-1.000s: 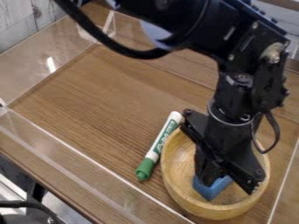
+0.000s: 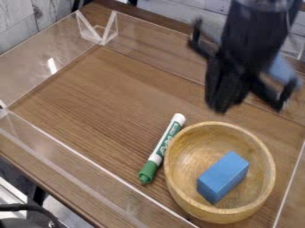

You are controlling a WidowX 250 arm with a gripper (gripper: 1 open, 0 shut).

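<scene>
My gripper (image 2: 244,76) is a dark, motion-blurred shape raised over the upper right of the camera view; whether its fingers are open or shut is unclear. Below it a wooden bowl (image 2: 185,181) holds a blue block (image 2: 223,176) in its lower right part. A white and green marker (image 2: 161,150) lies on the wooden floor just left of the bowl.
The wooden surface (image 2: 84,116) is clear across the left and middle. Transparent walls edge it at the left, and a clear plastic piece (image 2: 99,27) stands at the upper left.
My gripper has risen up and back out of the bowl, uncovering the blue block, which remains in the bowl.
</scene>
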